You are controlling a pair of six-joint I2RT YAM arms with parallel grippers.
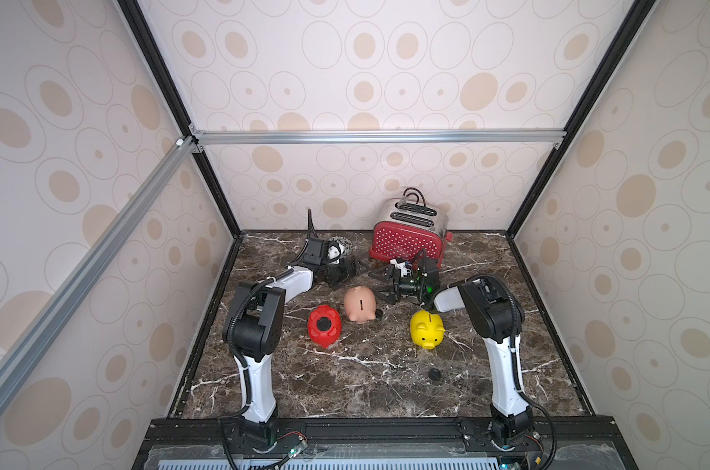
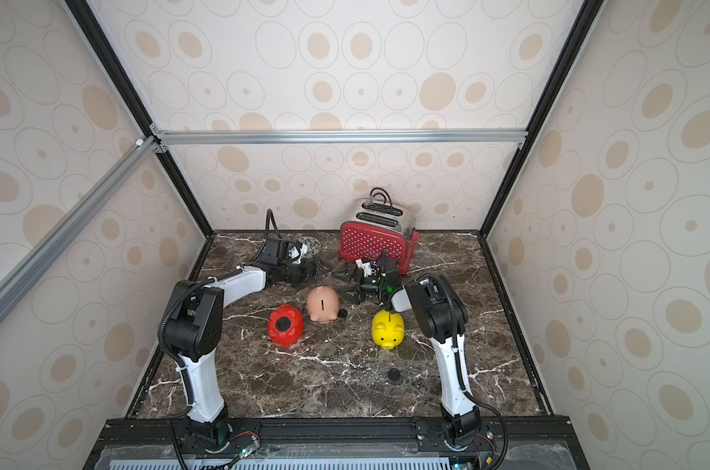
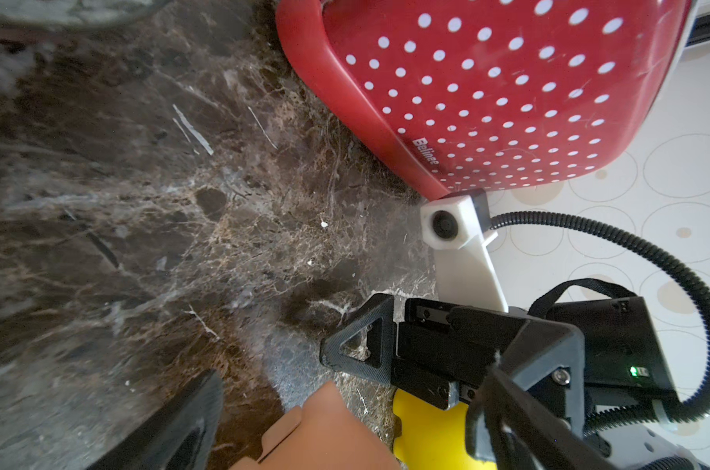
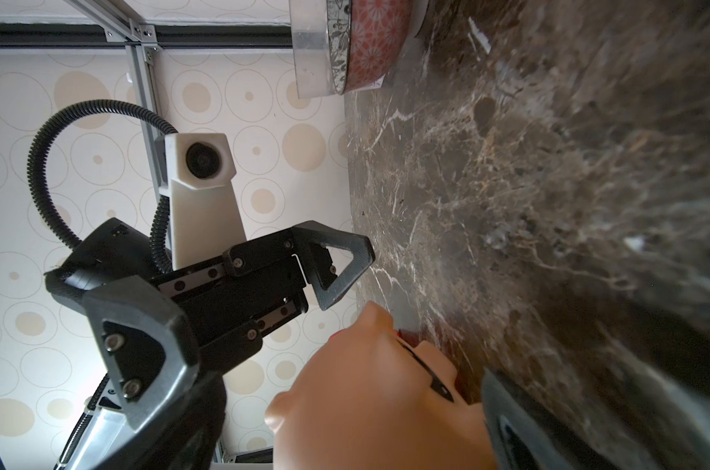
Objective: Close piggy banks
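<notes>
A pink piggy bank [image 1: 360, 304] sits on the marbled tabletop in the middle, its coin slot facing up. Left of it lies a red piggy bank [image 1: 323, 326] with a dark round plug in the side facing up. The yellow piggy bank [image 1: 427, 329] stands at the right, slot on top. My left gripper [image 1: 356, 269] is open behind the pink pig, with nothing held. Just behind and to the right of that pig, my right gripper [image 1: 381, 283] is open too. In the right wrist view the pink pig [image 4: 370, 399] shows between the fingers, not clamped.
A red dotted toaster [image 1: 406, 241] stands at the back, close behind the right gripper. A patterned bowl [image 2: 310, 246] is behind the left gripper. One loose black plug [image 1: 435, 375] lies in front of the yellow pig; another [image 1: 379, 313] lies beside the pink pig. The front table is clear.
</notes>
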